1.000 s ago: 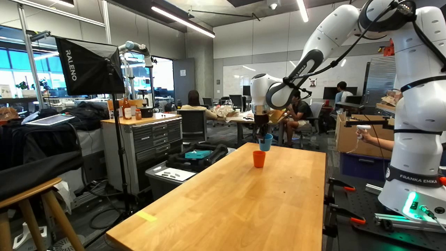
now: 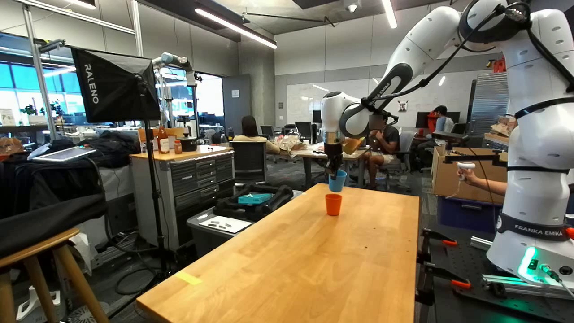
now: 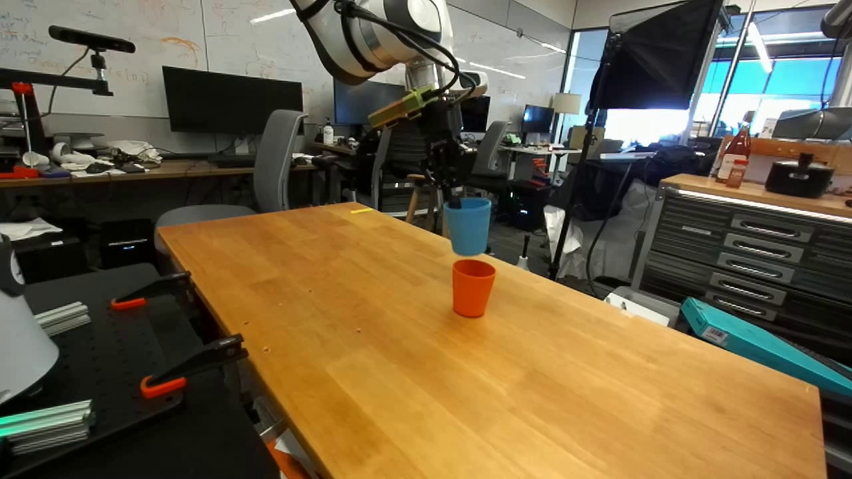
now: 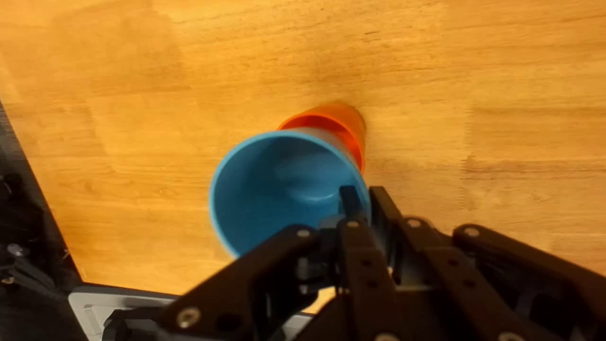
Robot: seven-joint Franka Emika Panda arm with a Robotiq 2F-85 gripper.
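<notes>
A blue cup (image 3: 468, 227) hangs upright above the table, its wall pinched between the fingers of my gripper. One finger reaches inside the cup and the other lies along its outside. An orange cup (image 3: 472, 287) stands upright on the table, with the blue cup held higher in both exterior views. In the wrist view the blue cup's rim faces the camera and covers much of the orange cup (image 4: 341, 122). Exterior view 1 shows the blue cup (image 2: 337, 181) a little above and behind the orange cup (image 2: 333, 204), apart from it.
The wooden table (image 2: 323, 258) is otherwise clear, with free room all round the orange cup. A drawer cabinet (image 2: 199, 177) stands beyond one long edge. Clamps (image 3: 196, 359) with red handles sit along the edge by the robot's base.
In exterior view 1 the gripper and blue cup have moved slightly left and up. The orange cup has stayed where it was.
</notes>
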